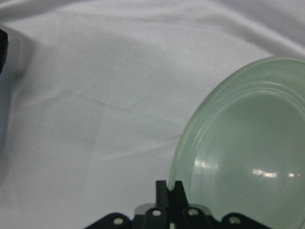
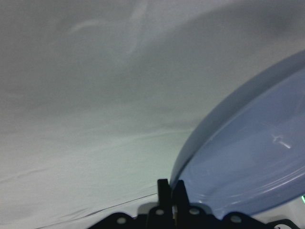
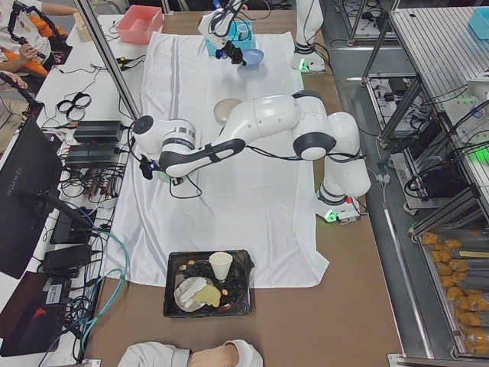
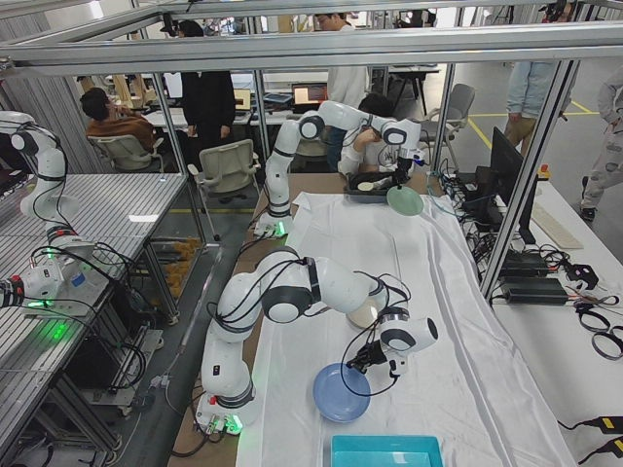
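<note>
A green plate (image 1: 238, 143) fills the right of the left wrist view, with my left gripper shut on its rim. In the camera left view that gripper is mostly behind its arm, the plate largely hidden. My right gripper is shut on the rim of a blue plate (image 2: 243, 148) at the far end of the cloth. A beige plate (image 3: 228, 108) lies between the two arms, partly hidden by the nearer arm.
A black tray (image 3: 206, 310) with a cup (image 3: 221, 264) and food scraps stands at the near end. A turquoise bin (image 4: 386, 451) is at the far end, beside the blue plate. Monitor and cables line the table's side. Much of the white cloth (image 3: 275, 229) is clear.
</note>
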